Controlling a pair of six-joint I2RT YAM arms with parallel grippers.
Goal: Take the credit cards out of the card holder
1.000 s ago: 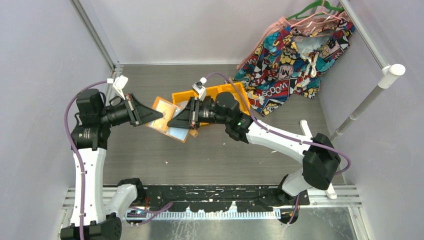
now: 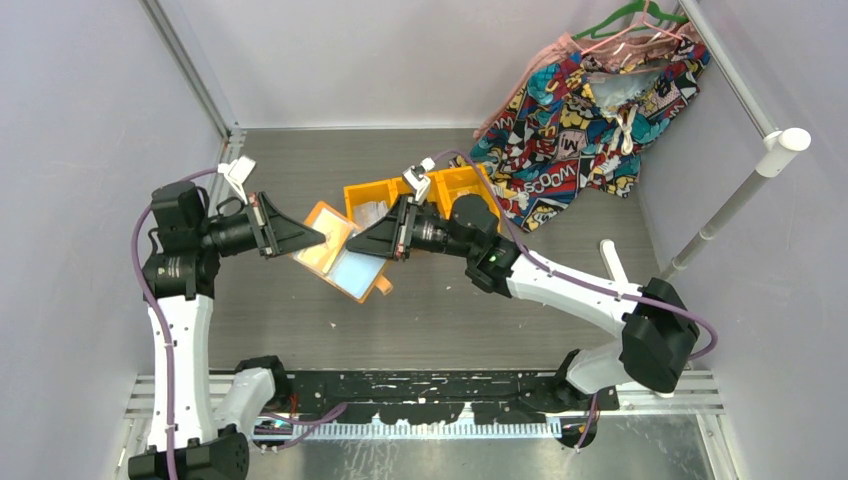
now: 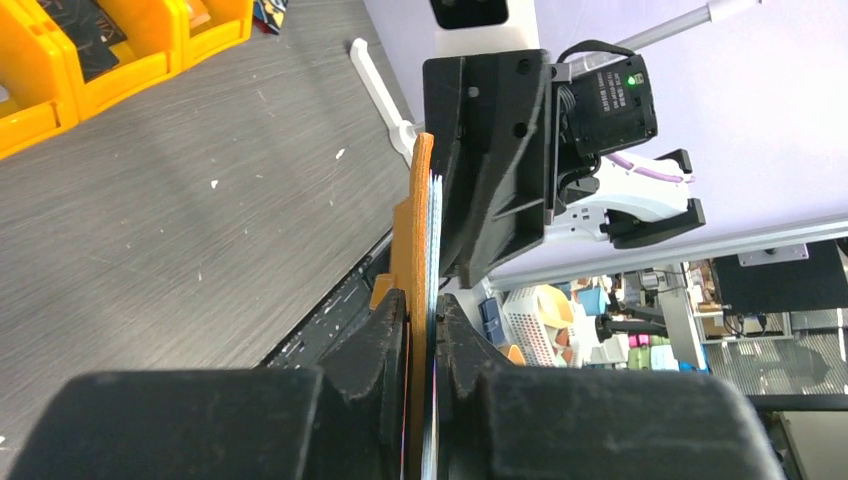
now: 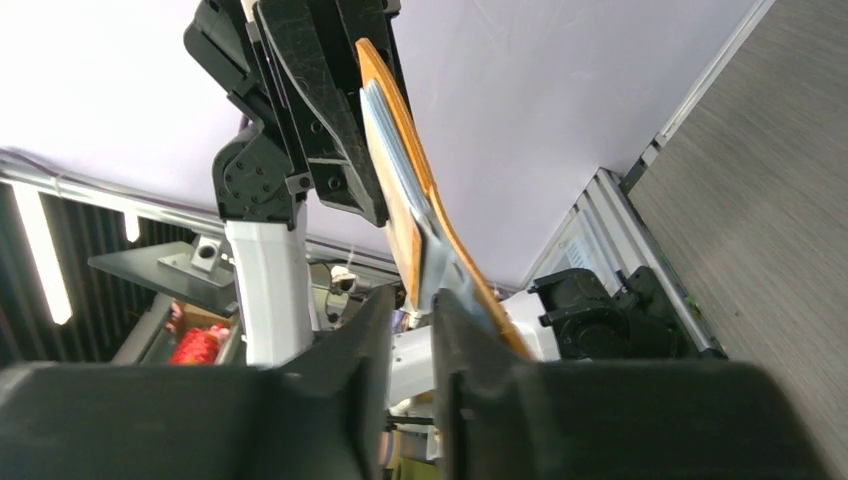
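Note:
The orange card holder [image 2: 325,250] with pale blue sleeves is held up between both arms, seen edge-on in the left wrist view [image 3: 418,230]. My left gripper [image 2: 322,238] is shut on it. My right gripper [image 2: 355,245] is at the holder's right part; in the right wrist view its blurred fingers [image 4: 365,400] stand around the lower end of the holder [image 4: 400,130], and I cannot tell whether they touch it. I cannot make out individual cards.
An orange compartment bin [image 2: 460,180] stands behind the right arm. Patterned clothes [image 2: 580,140] on hangers are at the back right, a white rod [image 2: 612,260] at the right. The front floor is clear.
My right gripper has shifted slightly rightward, and more of the holder's blue part shows in the top view. The left gripper has barely moved.

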